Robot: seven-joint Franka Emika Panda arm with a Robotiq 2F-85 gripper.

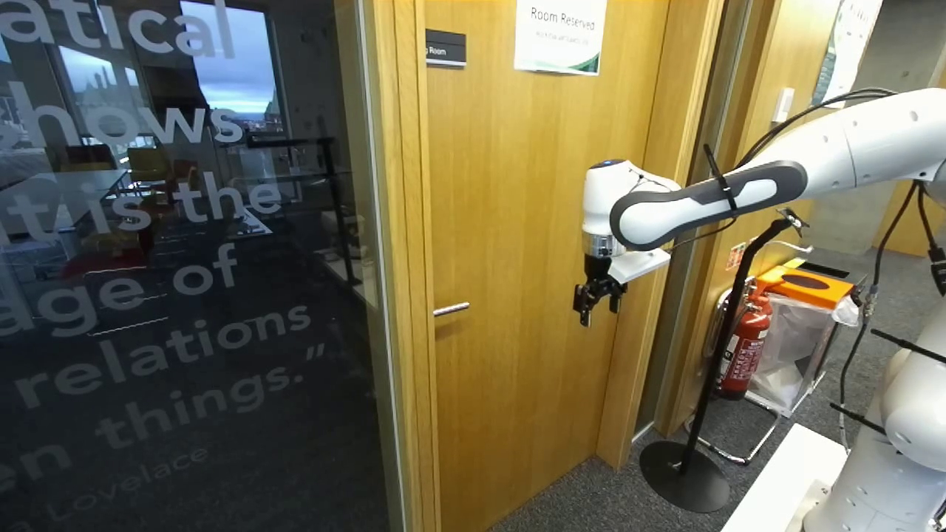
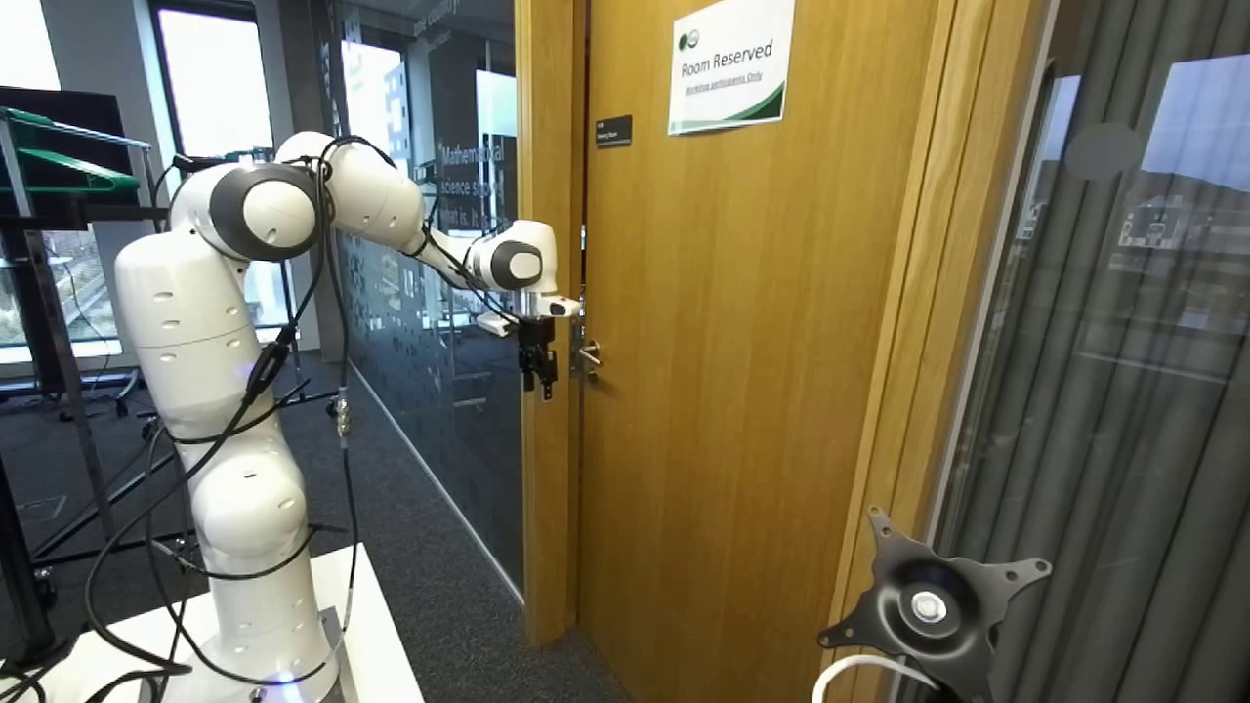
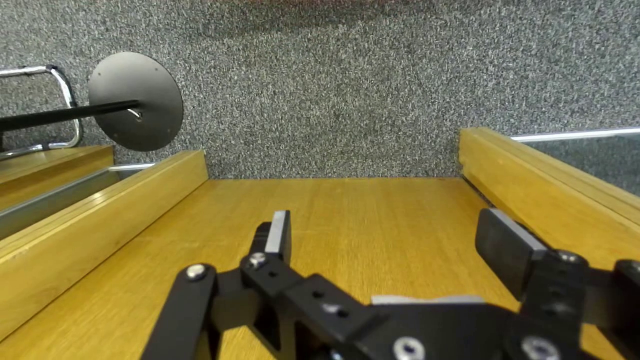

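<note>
A slightly open wooden door [image 1: 523,222] carries a silver lever handle [image 1: 451,309] near its left edge. My black gripper [image 1: 599,306] points downward in front of the door, to the handle's right in exterior view 1 and apart from it. In exterior view 2 the gripper [image 2: 538,381] appears left of the handle [image 2: 589,352]. The wrist view shows my gripper open, its fingers wide apart with nothing gripped. A pale strip [image 3: 427,299] shows partly behind the gripper's linkage; I cannot tell what it is.
Wooden frame posts [image 3: 534,180] flank the door. A black stand with a round base [image 1: 684,476] is on the carpet at right, near a red fire extinguisher [image 1: 746,341] and an orange-topped bin [image 1: 805,285]. Carpet [image 3: 330,102] before the door is clear.
</note>
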